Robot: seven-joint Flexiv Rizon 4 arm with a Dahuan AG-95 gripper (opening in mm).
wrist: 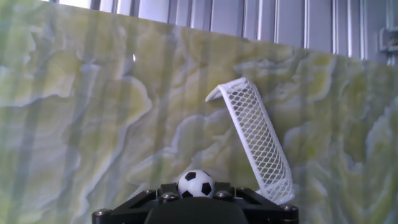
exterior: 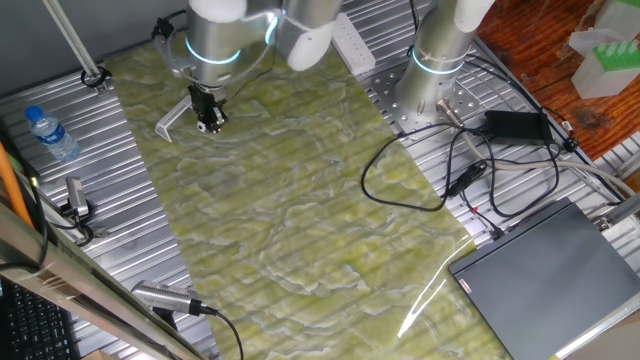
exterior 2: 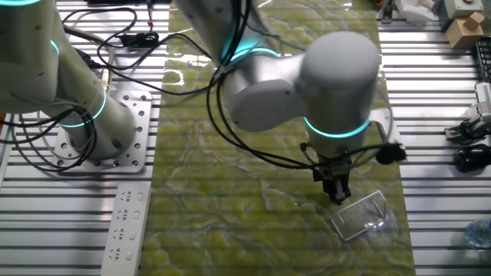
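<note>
A small black-and-white soccer ball sits between the fingertips of my gripper, which looks shut on it from both sides. Ahead and to the right in the wrist view, a white toy goal with a mesh net rests on the green marbled mat. Exterior view 1 has the black gripper pointing down just right of the goal. From exterior view 2, the gripper is close beside the upper left of the goal; whether they touch I cannot tell.
A water bottle stands on the slatted metal table left of the mat. At the right lie a dark laptop and looped black cables. A power strip lies near the robot base. The mat's middle is clear.
</note>
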